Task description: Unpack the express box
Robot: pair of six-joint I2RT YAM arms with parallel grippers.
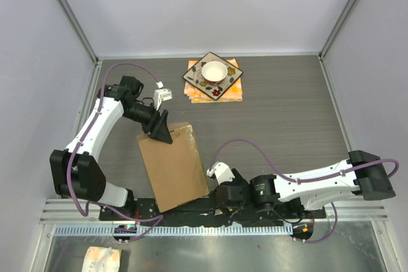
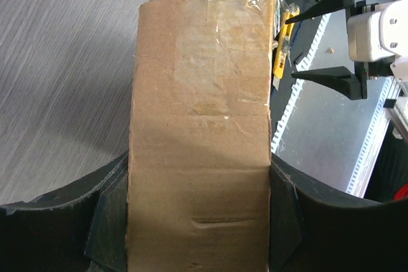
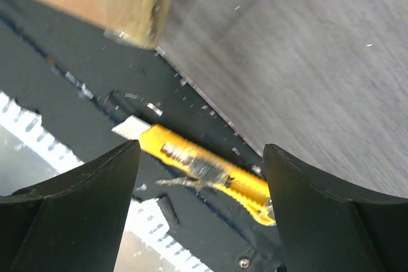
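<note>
A brown cardboard box [image 1: 172, 167] with shiny tape along its edge stands tilted at the left of the table. My left gripper [image 1: 159, 128] is shut on it; in the left wrist view the box's taped narrow side [image 2: 200, 93] fills the space between the fingers. My right gripper [image 1: 226, 202] is low at the front edge, its fingers open above a yellow box cutter [image 3: 204, 170] lying on the black strip, blade toward the box. In the right wrist view the box's corner [image 3: 146, 11] shows above the cutter.
A patterned tray [image 1: 197, 74] with a white bowl [image 1: 214, 69] sits on orange cloths at the back. The middle and right of the table are clear. A folded cloth [image 1: 101, 260] lies below the front edge.
</note>
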